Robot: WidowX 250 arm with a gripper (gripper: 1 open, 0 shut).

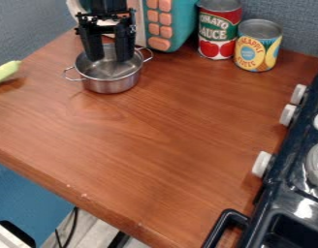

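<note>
A small steel pot (110, 79) with two side handles stands on the wooden counter (162, 155) at the back left. My black gripper (108, 48) is right over the pot, its lower part at the rim. Its fingers are open, and nothing is between them.
Behind stand a teal appliance (171, 24), a tomato sauce can (219, 34) and a yellow can (258, 50). A corn cob (4, 73) lies at the far left. A black stove (291, 194) is on the right. The counter's middle is clear.
</note>
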